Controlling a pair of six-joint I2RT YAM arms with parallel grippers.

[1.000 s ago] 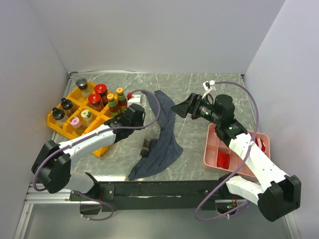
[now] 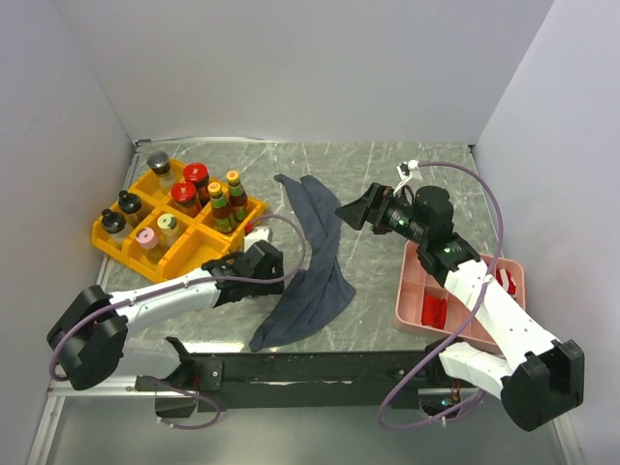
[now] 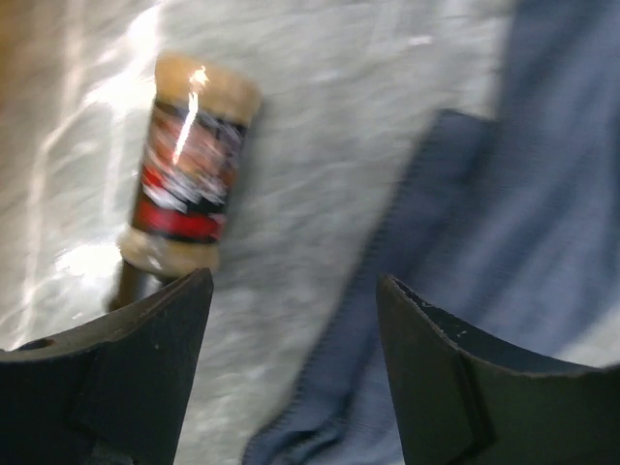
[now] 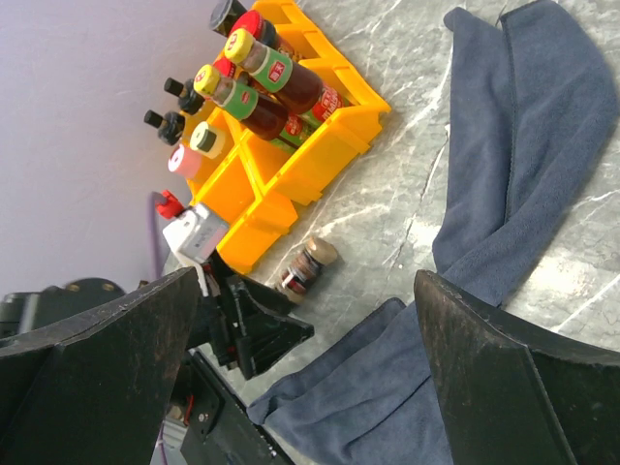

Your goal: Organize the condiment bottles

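Observation:
A small bottle [image 3: 189, 170] with a tan cap and a red and black label lies on its side on the table. In the left wrist view it sits beyond the left finger, outside the gap. My left gripper has its fingers apart, with nothing between them. From above, the left gripper [image 2: 267, 273] covers the bottle. The right wrist view shows the bottle [image 4: 308, 265] beside the left gripper. The yellow rack [image 2: 184, 260] holds several upright bottles and jars. My right gripper [image 2: 356, 212] hangs open and empty right of the cloth.
A dark blue cloth [image 2: 325, 281] stretches across the middle of the table, close to the lying bottle. At the right stands a pink divided bin [image 2: 411, 291] with red items inside. Bare marble [image 2: 373, 300] shows between the cloth and the bin.
My left gripper has come down and toward the front edge, from beside the rack to over the lying bottle. The right arm has barely moved.

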